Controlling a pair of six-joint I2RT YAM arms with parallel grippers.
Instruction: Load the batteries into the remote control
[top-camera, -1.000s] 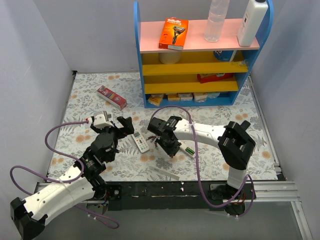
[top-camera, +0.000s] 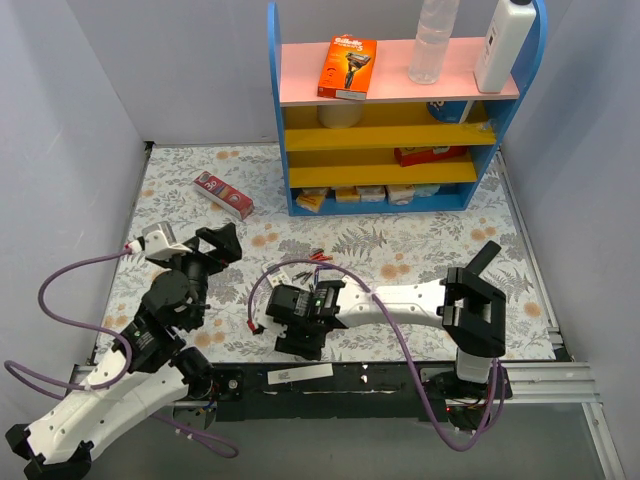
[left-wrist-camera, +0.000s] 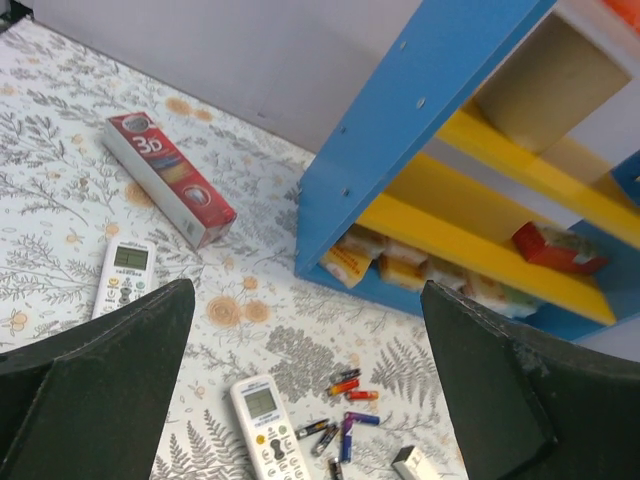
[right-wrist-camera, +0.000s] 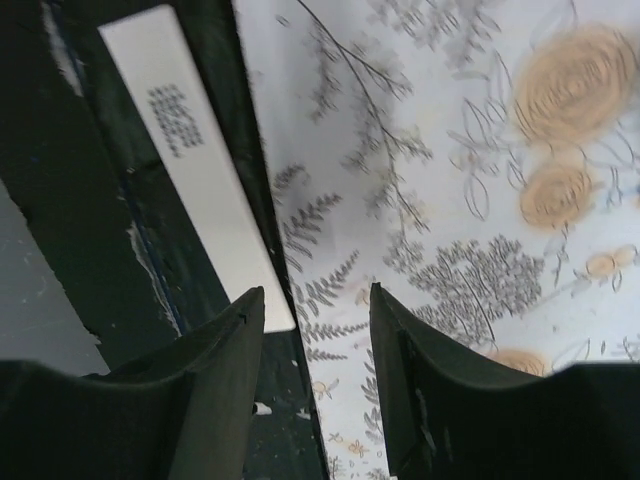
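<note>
In the left wrist view, several small batteries (left-wrist-camera: 350, 386), some red and some dark, lie loose on the table. Beside them is a white remote control (left-wrist-camera: 268, 428) with its screen up; a second one (left-wrist-camera: 128, 270) rests farther left. The end of another white piece (left-wrist-camera: 415, 464) shows at the lower edge. My left gripper (top-camera: 224, 243) is held open above the left side, empty. My right gripper is also open, over the front edge of the table; nothing is between its fingers. A flat white strip (right-wrist-camera: 205, 165) lies on the black front ledge beyond those fingertips.
A blue shelf unit (top-camera: 390, 140) with yellow boards stands at the back. A red box (top-camera: 224, 195) lies at the back left. My right arm covers much of the middle front; a black object lies on the table's right side, partly hidden behind the arm.
The white strip went from the table onto the black front ledge. My right gripper has moved left and toward the front edge. My left gripper shifted slightly left.
</note>
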